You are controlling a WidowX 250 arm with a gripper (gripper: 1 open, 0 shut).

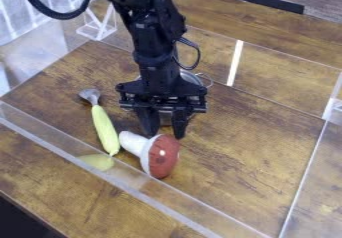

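My black gripper (162, 118) hangs over a white object with a red, mushroom-like cap (163, 156), which lies on its side on the wooden table. The fingers point down just behind it; whether they touch it or how far apart they are is hard to tell. A long pale yellow-green object (104, 130) lies to the left, with a small metal piece (90, 96) beyond its upper end.
A silver round item (193, 79) is partly hidden behind the arm. A clear ledge or panel crosses the lower left. The wooden table (262, 152) is free to the right and at the back.
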